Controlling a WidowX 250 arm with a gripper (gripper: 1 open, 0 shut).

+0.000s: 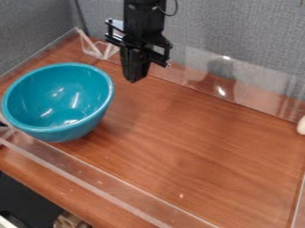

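My black gripper (pixel 136 62) is raised at the top centre, above and to the right of a teal bowl (pixel 57 109), clear of its rim. It appears shut, with no object visible between its fingertips. The bowl sits on the left side of the wooden table, and looks empty.
Clear plastic walls line the table's back and front edges. A small pale object (pixel 300 125) is at the far right edge. The middle and right of the table are otherwise bare. Grey padded walls stand behind.
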